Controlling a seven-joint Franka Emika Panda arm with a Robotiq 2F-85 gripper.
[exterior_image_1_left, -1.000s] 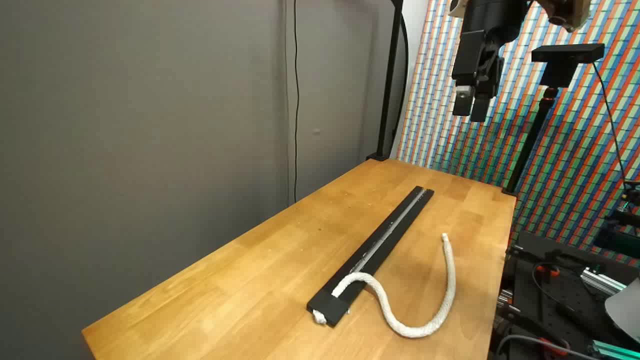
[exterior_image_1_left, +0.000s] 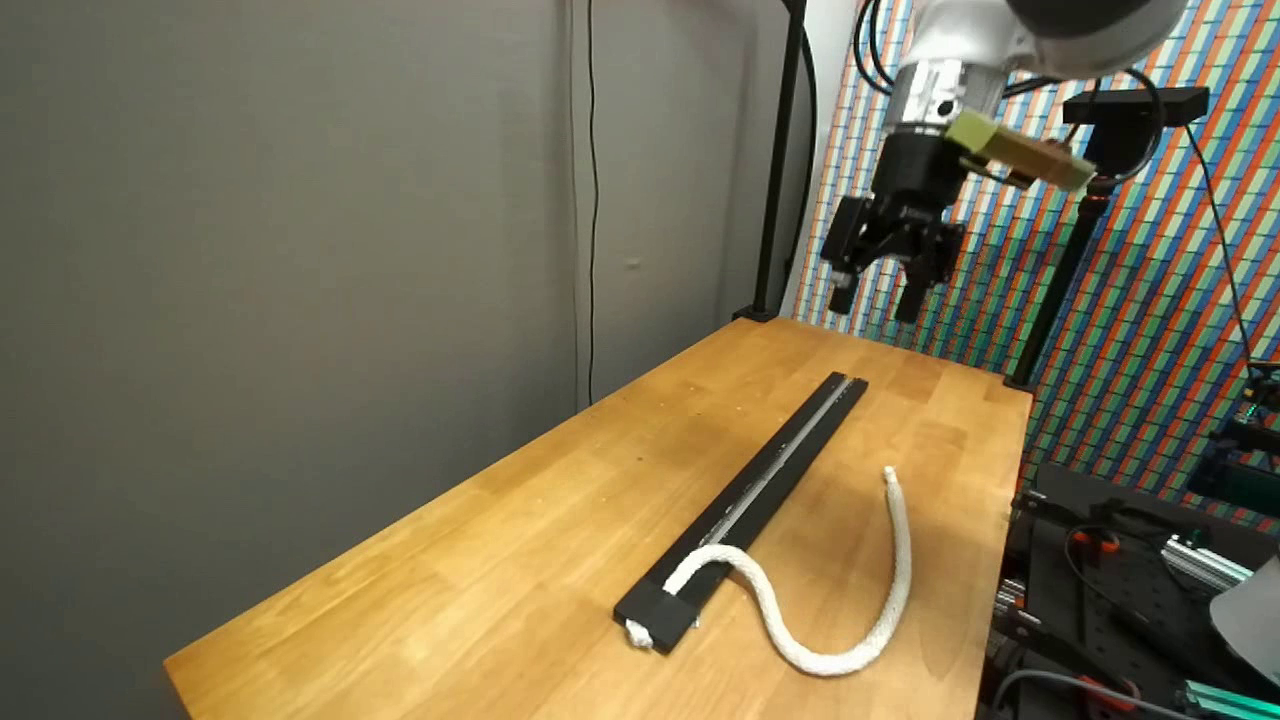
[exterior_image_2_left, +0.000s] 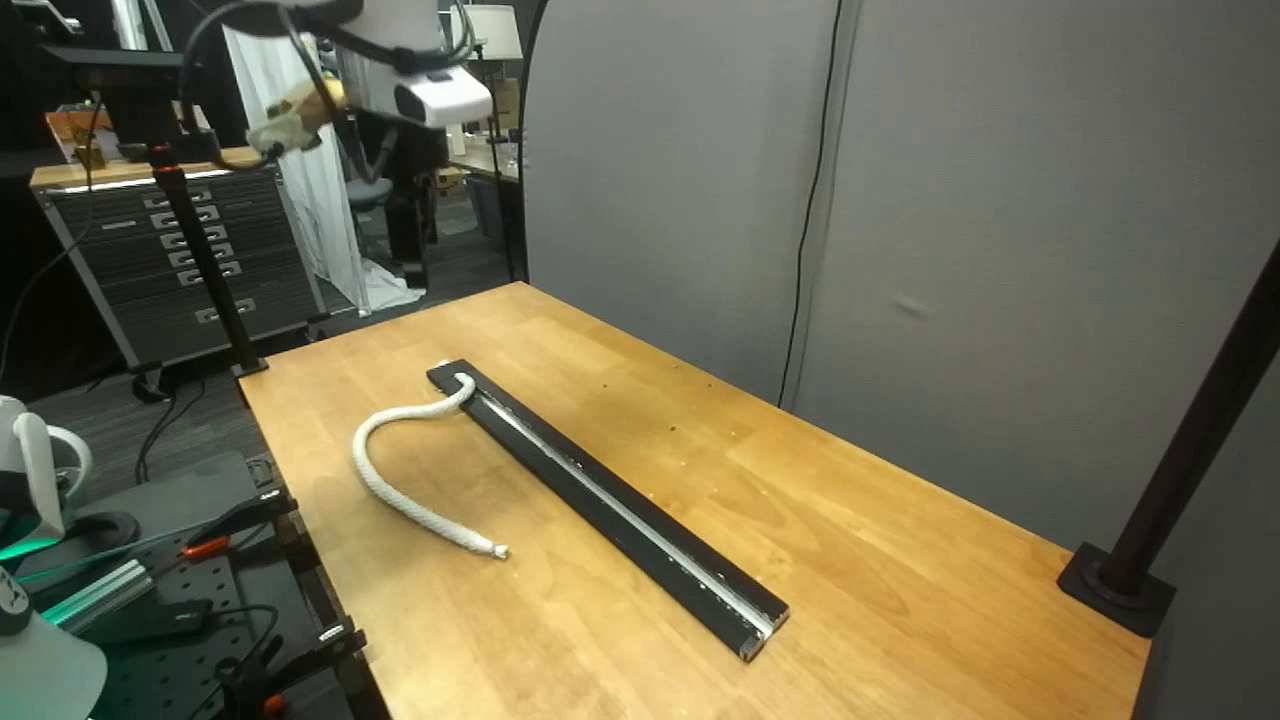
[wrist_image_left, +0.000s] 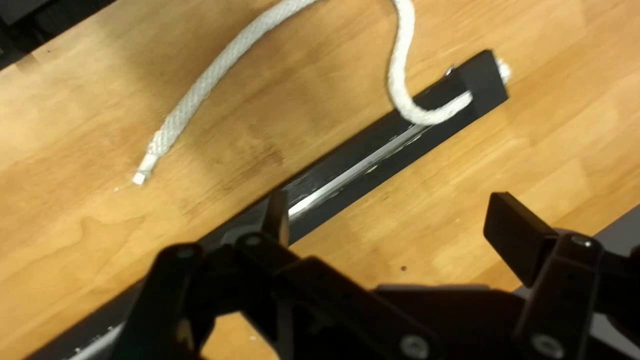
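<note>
A white rope (exterior_image_1_left: 902, 564) lies in a loose curve on the table. One end passes through the near end of a long black channel (exterior_image_1_left: 672, 566), with a short stub poking out beyond it. The rope's free end (wrist_image_left: 143, 171) rests on bare wood beside the channel. Along the channel's middle runs a pale groove (exterior_image_2_left: 624, 522), and most of it is empty of rope. My gripper (exterior_image_1_left: 873, 307) hangs in the air above the far part of the table, its fingers apart with nothing between them. Seen from the wrist, one finger (wrist_image_left: 277, 216) covers part of the channel.
The wooden table (exterior_image_2_left: 912, 576) is otherwise clear around the channel. Black posts (exterior_image_1_left: 780, 168) rise at its far corners. A grey wall (exterior_image_1_left: 300, 300) borders one long side, and a dark bench with tools (exterior_image_2_left: 204, 588) stands along the other.
The arm has come lower, swung left in exterior view 1 and turned at the wrist. Its fingers now show wider apart. Rope and channel have stayed put.
</note>
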